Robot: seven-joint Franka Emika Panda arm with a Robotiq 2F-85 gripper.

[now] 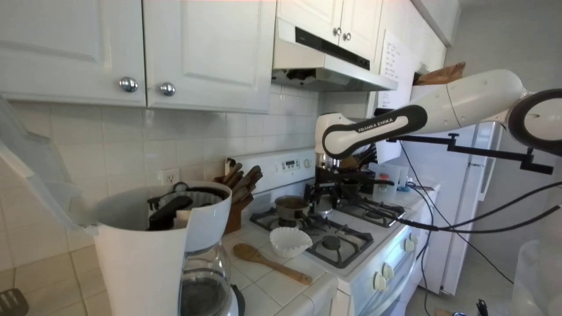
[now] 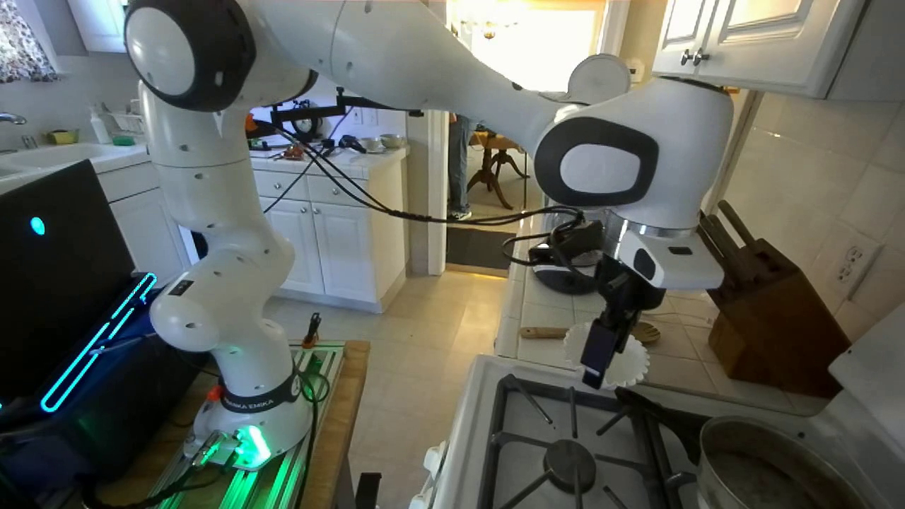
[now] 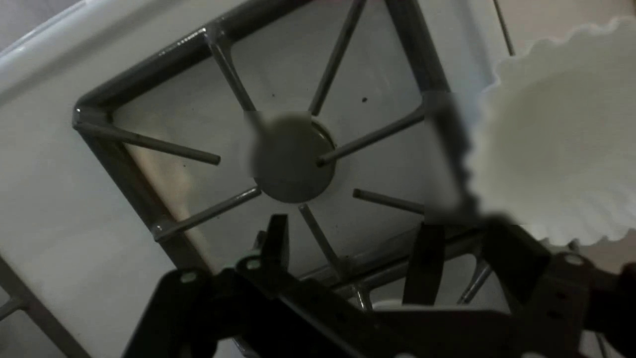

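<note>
My gripper is open over the stove, with no object held between its fingers. In the wrist view, a front burner grate (image 3: 337,56) lies below, and a white coffee filter (image 3: 554,137) with a fluted rim is to the right, apart from the fingers. Exterior view 1 shows that filter (image 1: 290,242) on the counter edge beside the stove, and the gripper (image 1: 317,197) near a small pot (image 1: 291,207) and a silver lid (image 1: 322,206). In exterior view 2 the gripper (image 2: 596,365) hangs before the filter (image 2: 632,363), partly covering it.
A white coffee maker (image 1: 142,263) stands with its lid raised, a black-handled item in its top. A wooden spoon (image 1: 271,263) lies on the counter near a knife block (image 2: 776,318). The dark pot (image 1: 350,187) sits farther back. The front burner is bare.
</note>
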